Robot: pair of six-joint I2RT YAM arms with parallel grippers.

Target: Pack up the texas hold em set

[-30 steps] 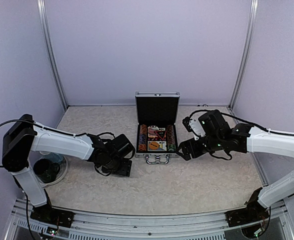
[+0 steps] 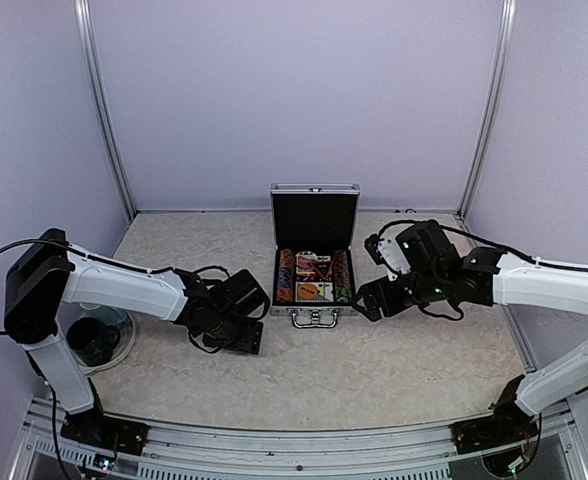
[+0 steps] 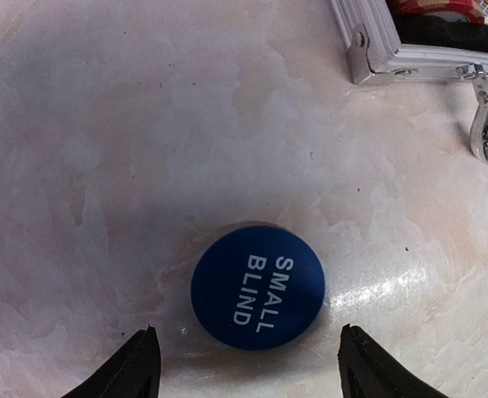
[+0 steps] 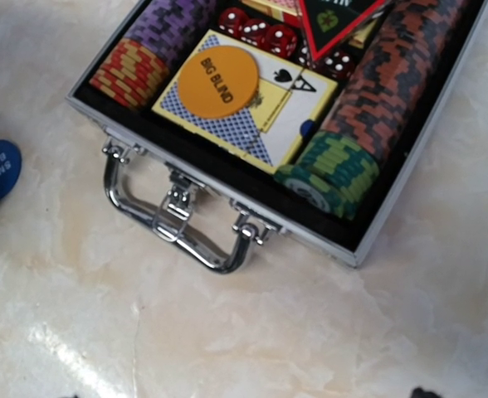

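An open aluminium case (image 2: 314,312) holds chip rows (image 4: 368,91), red dice (image 4: 281,39), a card box (image 4: 281,124) and an orange BIG BLIND disc (image 4: 217,81). A blue SMALL BLIND disc (image 3: 257,287) lies on the table, left of the case's front. My left gripper is open just short of it, its fingertips either side of the disc's lower edge, nothing between. My right gripper (image 2: 368,304) hangs at the case's right front corner; only bits of its fingertips show in the right wrist view, far apart, holding nothing.
A round tray with a dark mug (image 2: 92,342) sits at the far left, partly behind my left arm. The table (image 2: 324,380) in front of the case is clear.
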